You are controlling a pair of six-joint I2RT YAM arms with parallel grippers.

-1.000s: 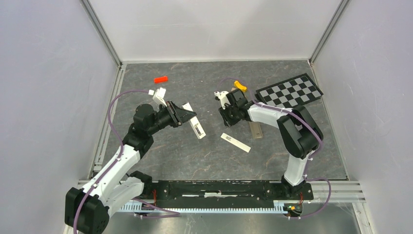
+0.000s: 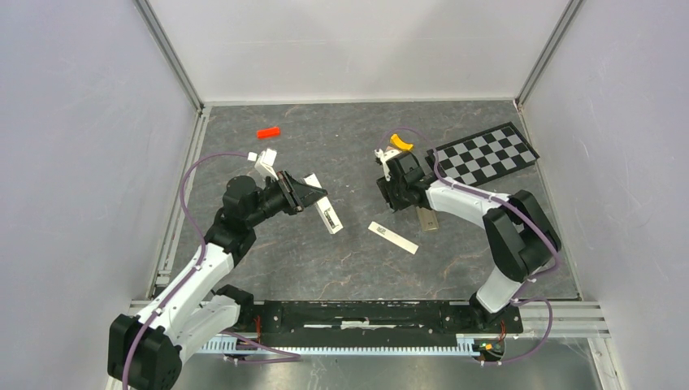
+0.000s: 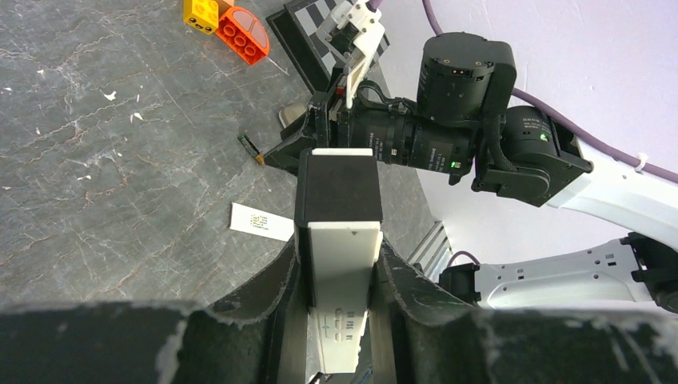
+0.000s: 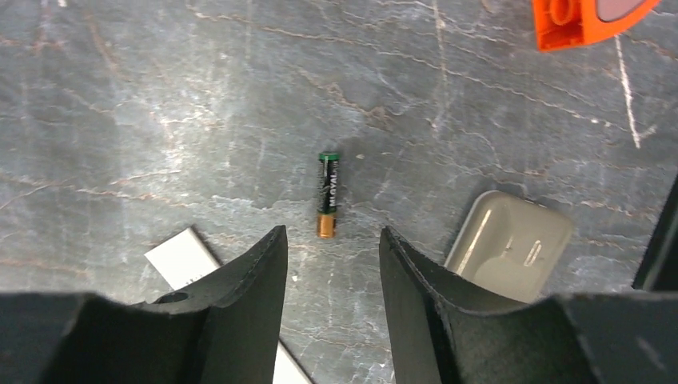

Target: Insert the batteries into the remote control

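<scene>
A white remote control (image 2: 328,214) with a black end is held in my left gripper (image 2: 315,195), which is shut on its middle. In the left wrist view the remote (image 3: 342,264) points away from the gripper, its end block facing up. A small battery (image 4: 328,195), dark with a green end and a copper end, lies alone on the table in the right wrist view. My right gripper stands open above the table, with the battery showing between and beyond its fingertips. The flat white cover (image 2: 393,237) lies apart on the table.
A grey-brown case (image 4: 512,245) rests right of the battery. Orange (image 3: 243,35) and yellow (image 3: 201,14) blocks sit farther back, close to a checkered board (image 2: 483,154). A red block (image 2: 268,132) is at the back left. Bare table lies between the arms.
My right gripper has shifted to the right over the table, its arm swinging rightward. The left arm and the remote have hardly moved.
</scene>
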